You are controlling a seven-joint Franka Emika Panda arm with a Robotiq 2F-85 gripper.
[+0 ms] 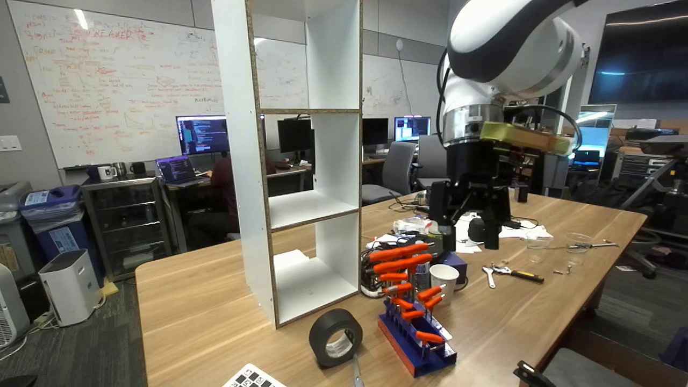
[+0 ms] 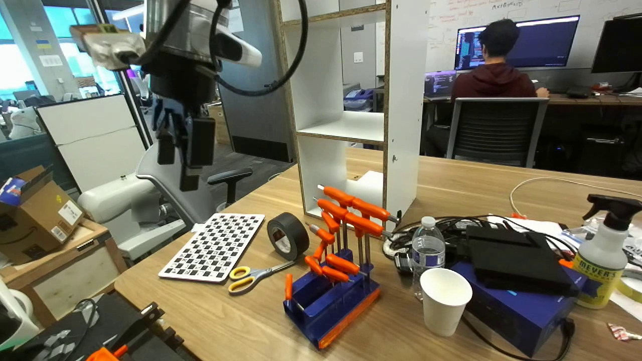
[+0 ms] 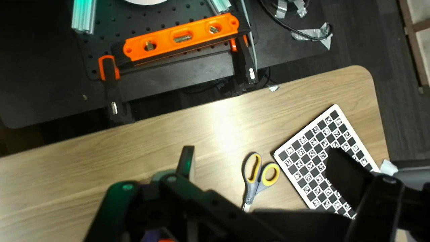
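High above the table, my gripper [image 1: 469, 239] stands open, its two fingers wide apart with nothing between them. The wrist view looks down past the fingers at grey-and-yellow scissors [image 3: 254, 183] and a checkered board [image 3: 308, 161]; one finger covers part of the board. A blue stand [image 2: 334, 301] of orange-handled hex keys is near the table's middle in the second exterior view. Beside it lie the scissors [image 2: 256, 276] and a roll of black tape [image 2: 280, 231] resting on its edge. A white paper cup [image 2: 444, 299] is upright to the stand's right.
A tall white shelf [image 1: 258, 193] with empty compartments rises from the table. A water bottle [image 2: 428, 249], a blue box [image 2: 511, 319] and a spray bottle [image 2: 599, 258] crowd the right side. Wrenches [image 1: 516, 274] lie farther along. Bare wood shows at the front edge.
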